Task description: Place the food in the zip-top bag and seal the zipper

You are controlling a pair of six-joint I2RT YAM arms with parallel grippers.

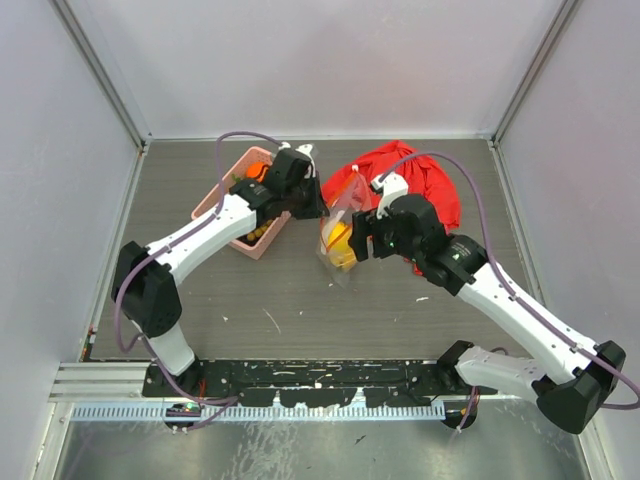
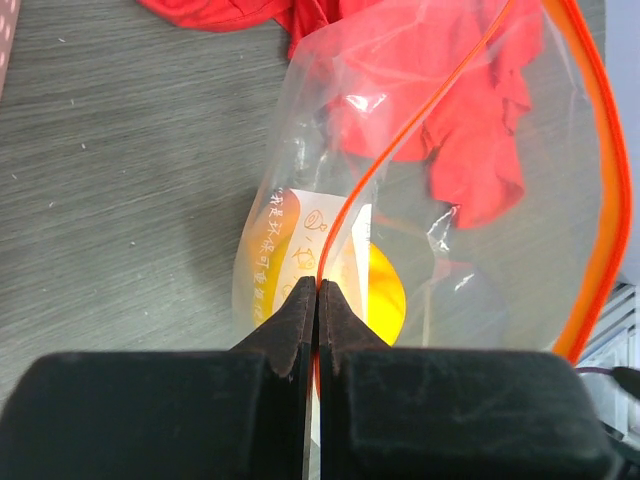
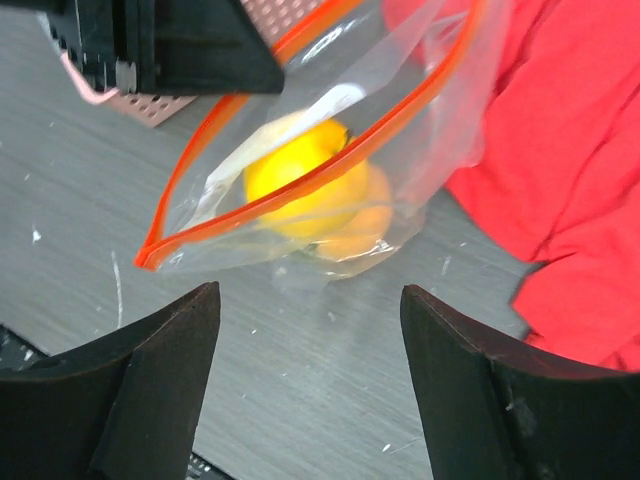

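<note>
A clear zip top bag [image 1: 345, 220] with an orange zipper edge [image 3: 330, 165] hangs between my two arms, its mouth gaping. Inside it lie a yellow food item [image 3: 305, 180] and an orange one [image 3: 362, 215], low in the bag. My left gripper is shut on the bag's orange edge, which runs up from its fingertips. My right gripper stands open at the bag's right side, nothing between its fingers. In the right wrist view the bag lies beyond those fingers, apart from them.
A pink basket [image 1: 272, 238] with more food stands at the back left, partly behind my left arm. Red cloth [image 1: 430, 180] lies crumpled at the back right. The table's front middle [image 1: 310, 310] is clear apart from small scraps.
</note>
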